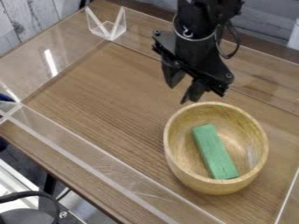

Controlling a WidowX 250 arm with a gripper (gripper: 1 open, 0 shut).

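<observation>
A round wooden bowl [183,162] stands at the lower right of the camera view. A green block [212,150] lies inside it, lengthwise and slightly slanted. My black gripper [191,86] hangs above and behind the bowl, clear of the block. Its fingers point down, and I cannot make out clearly whether they are open or shut.
Wooden table top fills the view, with much free room to the left and middle. A clear plastic piece [107,24] stands at the back left. Dark cables lie at the lower left corner.
</observation>
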